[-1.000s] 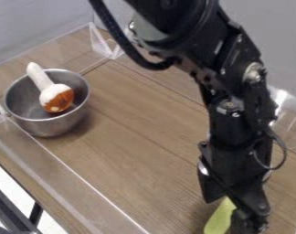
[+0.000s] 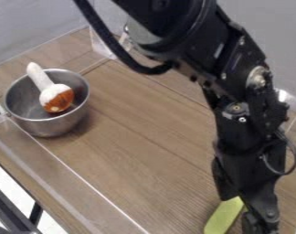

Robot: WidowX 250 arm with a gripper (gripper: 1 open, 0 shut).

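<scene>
My gripper [image 2: 246,196] hangs low at the right of the camera view, its black fingers open around a yellow-green elongated object [image 2: 223,217] lying on the wooden table. Part of that object is hidden behind the gripper. A steel bowl [image 2: 41,116] at the left holds a white-handled item with an orange-and-white head [image 2: 56,96], handle leaning over the rim.
The wooden table [image 2: 138,160] is clear between the bowl and my arm. A pale wall runs along the back, and a table edge with a dark and white frame shows at the lower left.
My gripper has shifted slightly off the yellow-green object, covering a little less of it. The bowl and its contents look the same.
</scene>
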